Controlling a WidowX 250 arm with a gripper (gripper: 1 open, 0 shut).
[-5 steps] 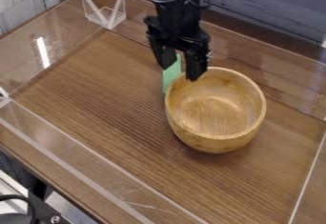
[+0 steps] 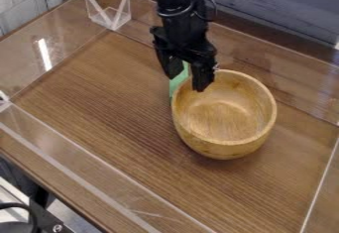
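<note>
The black robot arm hangs down from the top centre, its gripper [image 2: 187, 68] low over the left rear of a wooden bowl [image 2: 223, 118]. A green object [image 2: 177, 84] sits just left of the bowl, partly behind the gripper. I cannot make out whether the fingers are open or shut, or whether they touch the green object.
The wooden table [image 2: 93, 138] is mostly clear on the left and front. Clear plastic pieces stand at the back left and at the left edge. A dark cable shows at the bottom-left corner, off the table.
The gripper has shifted slightly near the green object. The bowl looks unmoved.
</note>
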